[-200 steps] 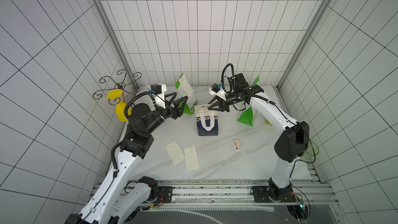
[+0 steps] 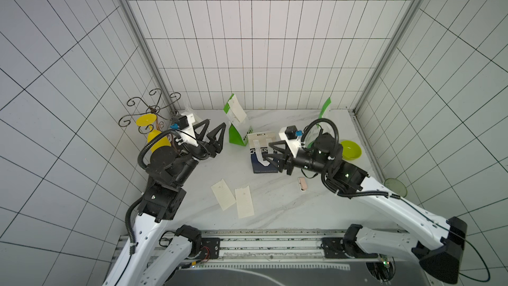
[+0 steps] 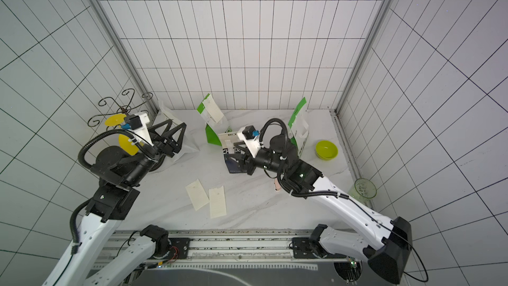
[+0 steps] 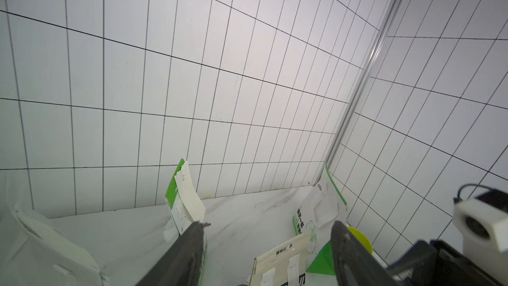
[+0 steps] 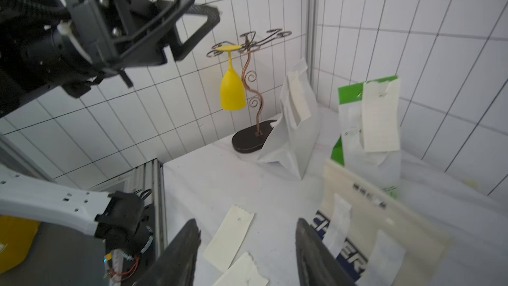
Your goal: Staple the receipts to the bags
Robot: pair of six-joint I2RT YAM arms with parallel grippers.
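Observation:
Two cream receipts lie flat near the front of the table; in the right wrist view one receipt shows below centre. A navy and cream bag with white handles stands mid-table. Behind it, a green and white bag has a paper strip on its upper part. My left gripper hangs open at the left, its fingers empty. In front of the navy bag in the top left view, my right gripper has its fingers apart and nothing between them. A small pink object, perhaps the stapler, lies to the right.
Another green and white bag stands at the back right, near a yellow-green bowl. At the left a white bag stands by a metal rack with a yellow goblet. The table's front right has a green glass on it.
My right arm has come back toward the front of the table, now covering part of the navy bag. My left gripper has shifted a little left. Bags and receipts have stayed put.

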